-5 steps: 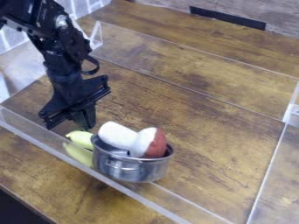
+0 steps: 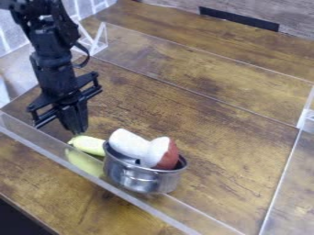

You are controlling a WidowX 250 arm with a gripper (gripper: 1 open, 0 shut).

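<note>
My black gripper [image 2: 76, 122] hangs at the left of the view, fingers pointing down, just above and behind a pale yellow-green object [image 2: 87, 145] that lies against the left side of a metal pot [image 2: 140, 176]. The gripper looks shut, with nothing clearly visible between its fingertips. In the pot rest a white item [image 2: 130, 142] and a red-and-white item [image 2: 163, 156], both sticking up above the rim.
Clear panels edge the wooden table [image 2: 208, 83] at the front left and along the right. The middle and back of the table are bare. A dark slot shows beyond the back edge at top right.
My gripper has shifted slightly to the left. The pot and its contents differ only slightly in position.
</note>
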